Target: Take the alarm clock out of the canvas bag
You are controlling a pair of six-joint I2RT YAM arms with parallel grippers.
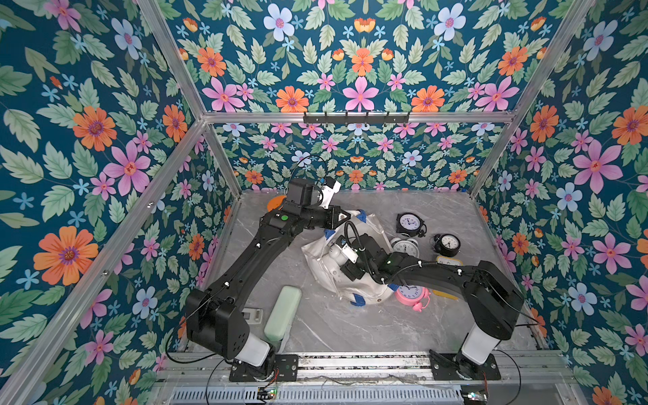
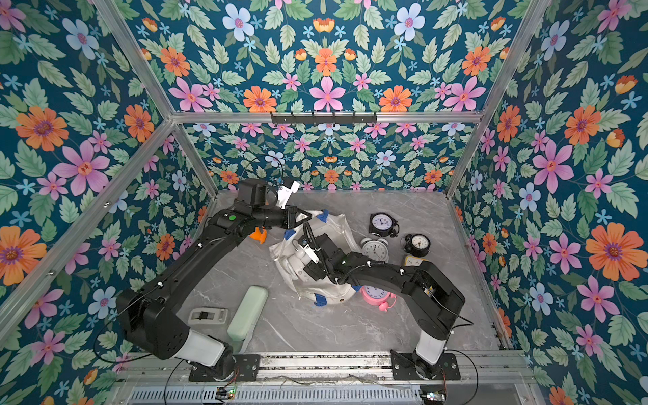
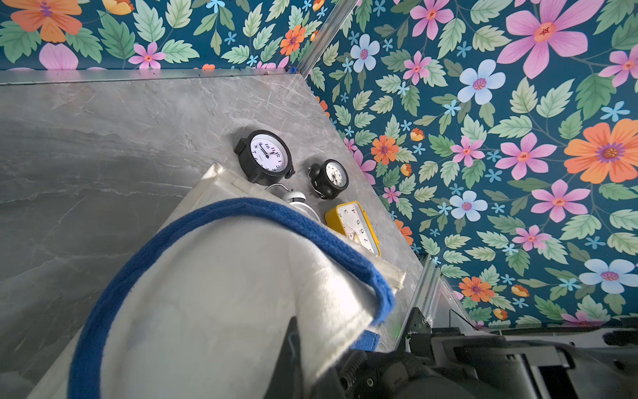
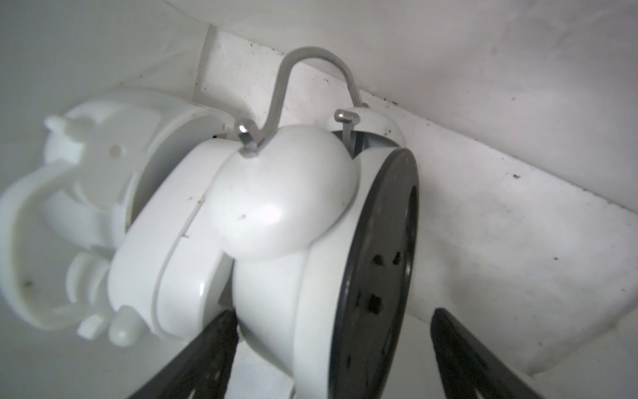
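Observation:
The canvas bag (image 1: 322,273) lies open at the table's middle. My left gripper is shut at its upper rim, pinching the bag's fabric (image 3: 219,279) beside the blue trim. Inside, the right wrist view shows a white twin-bell alarm clock (image 4: 279,199) with a black back, beside other white plastic objects (image 4: 99,166). My right gripper reaches into the bag and is open, one finger either side of the clock's body, with no grip visible.
Black clocks (image 1: 409,222) (image 1: 447,244), a silver clock (image 2: 374,250), a pink clock (image 1: 411,297) and a yellow clock (image 3: 352,226) stand right of the bag. A green case (image 1: 282,314) lies front left. Grey table (image 1: 351,330) is clear in front.

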